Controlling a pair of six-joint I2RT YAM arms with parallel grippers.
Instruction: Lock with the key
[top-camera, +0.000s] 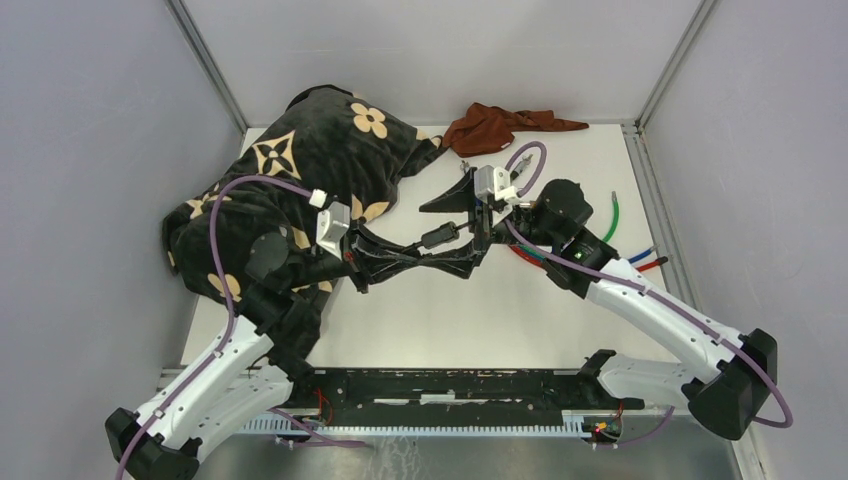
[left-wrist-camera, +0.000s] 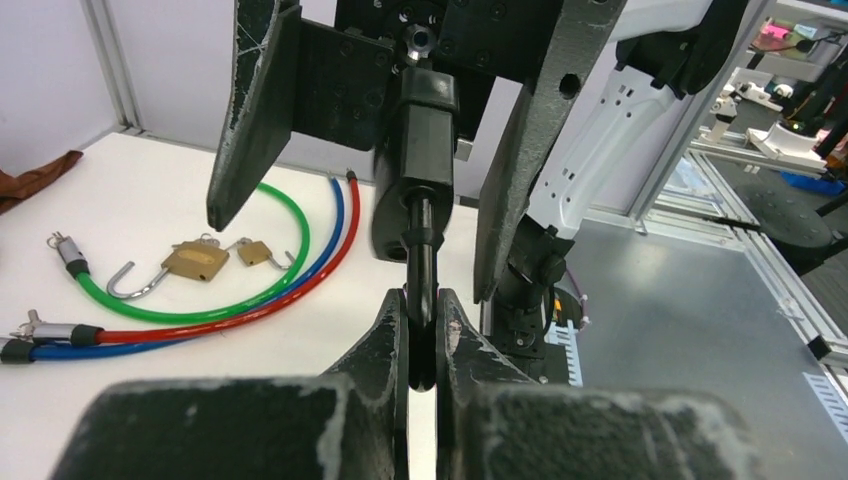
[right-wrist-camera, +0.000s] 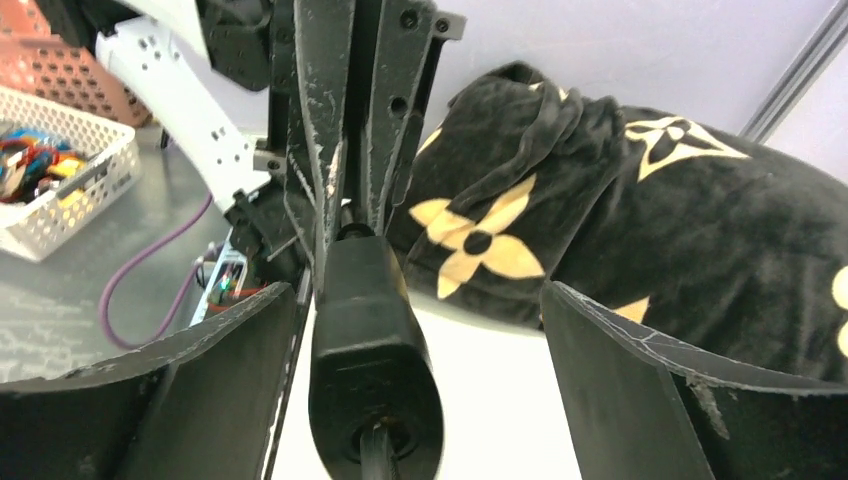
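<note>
A black cylinder-like lock body (top-camera: 440, 236) hangs between the two arms, above the table. In the left wrist view its dark stem (left-wrist-camera: 421, 300) runs down between the fingers of my left gripper, which is shut on it. My right gripper (top-camera: 421, 236) is open, one finger to each side of the black body, with gaps showing on both sides. From the right wrist view, the body's near end (right-wrist-camera: 376, 410) has a thin rod (right-wrist-camera: 378, 455) sticking out toward my right gripper. I cannot tell whether that rod is the key.
Brass padlocks (left-wrist-camera: 197, 260) and green (left-wrist-camera: 210, 315), red and blue cables lie on the white table (left-wrist-camera: 280, 370) to the right. A dark patterned blanket (top-camera: 340, 150) covers the left side, with a brown cloth (top-camera: 500, 127) at the back. The front middle is clear.
</note>
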